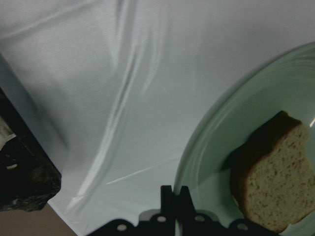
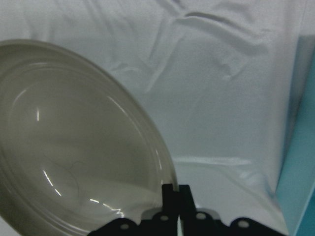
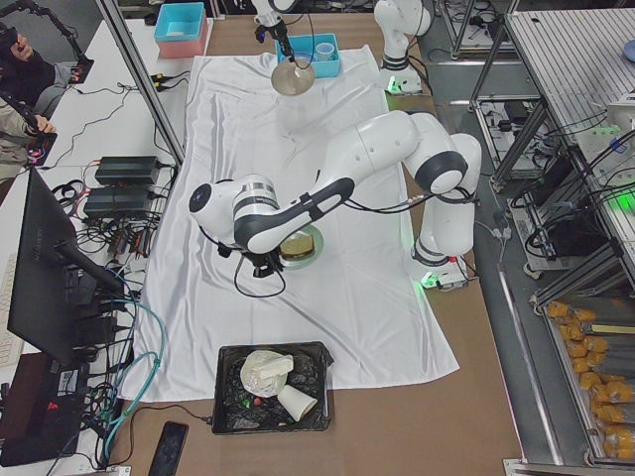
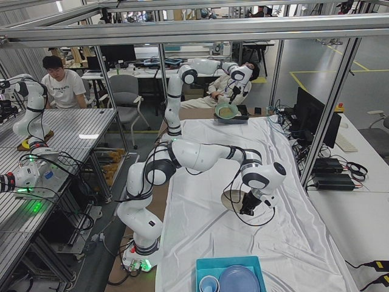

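A green plate [image 1: 202,147] with a slice of bread [image 1: 273,177] is in the left wrist view, its rim in my left gripper, which is shut on it. In the camera right view this plate [image 4: 225,111] is raised over the white cloth, short of the black tray at the far end. My right gripper is shut on the rim of a beige plate [image 2: 78,132]. In the camera left view that plate [image 3: 290,82] is at the far end, by the blue bin [image 3: 327,64], partly behind the arm's cable.
A black tray [image 3: 226,387] holding crumpled white items and a cup stands at the near end. The blue bin [image 4: 203,265] holds a blue plate and cup. The white cloth between is mostly clear. A monitor and cables line one side.
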